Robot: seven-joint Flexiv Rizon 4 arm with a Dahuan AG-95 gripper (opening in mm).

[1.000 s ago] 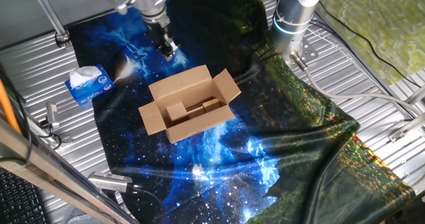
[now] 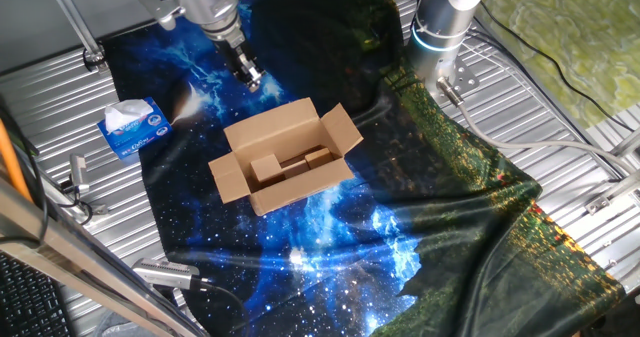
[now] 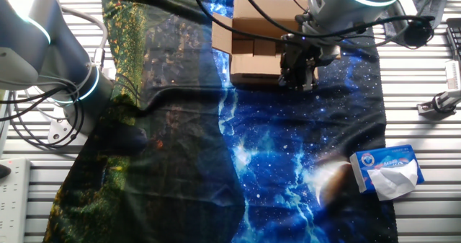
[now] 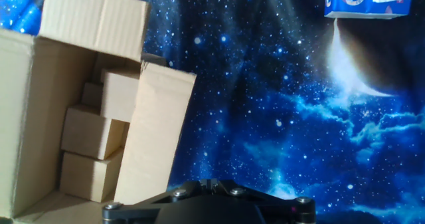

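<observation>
An uncovered cardboard box sits on the dark galaxy-print cloth with its flaps folded out. Several plain cardboard blocks lie inside it, seen from above in the wrist view. My gripper hangs over the cloth on the far side of the box in exterior view 1, apart from it. From the opposite side, the gripper covers part of the box. Its black linkages spread wide along the bottom of the wrist view, where the fingertips are out of sight. It looks open, and nothing shows between its fingers.
A blue tissue box stands at the cloth's edge, clear of the cardboard box. Beyond the green side of the cloth rises my own grey arm column. A wide stretch of bare cloth is free.
The arm has shifted left in exterior view 1, and the gripper tip has moved slightly left. Box, blocks and tissue box have stayed in place.
</observation>
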